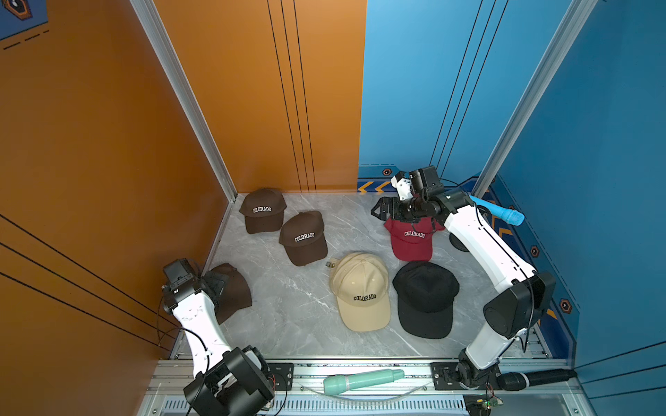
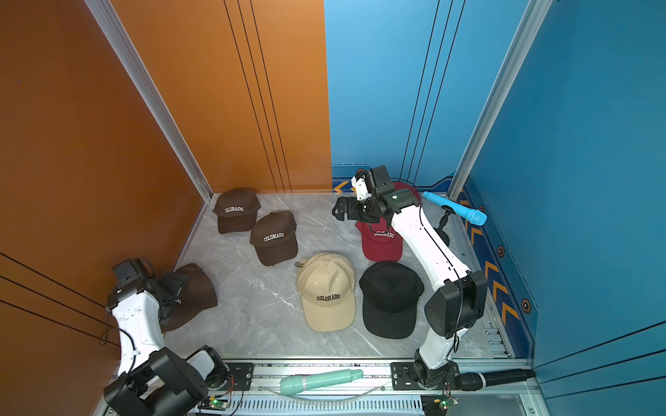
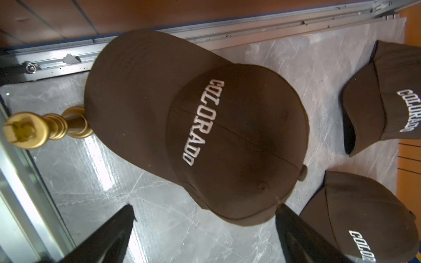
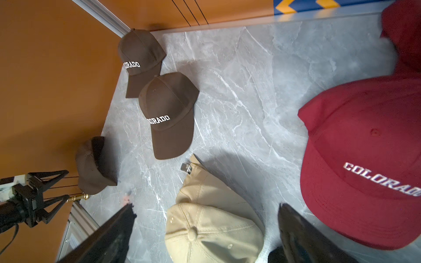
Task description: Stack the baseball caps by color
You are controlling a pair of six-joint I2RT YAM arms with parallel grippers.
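Note:
Three brown caps are on the left: one at the back (image 1: pixel 263 208), one in the middle (image 1: pixel 302 239) and one at the front left (image 1: pixel 234 298). My left gripper hovers open over the front-left cap (image 3: pixel 236 144). At the centre front lie a beige cap (image 1: pixel 359 287) and, beside it, a black cap (image 1: pixel 425 298). A red cap (image 2: pixel 381 246) lies at the right, with another red cap (image 4: pixel 403 35) behind it. My right gripper is open above the area between the beige and red caps, nothing between its fingers.
A gold object (image 3: pixel 30 130) lies at the front-left cap's brim, near the metal edge. A blue tube (image 2: pixel 451 206) is at the back right, with a partly hidden black item (image 2: pixel 442 235) below it. The centre back of the surface is clear.

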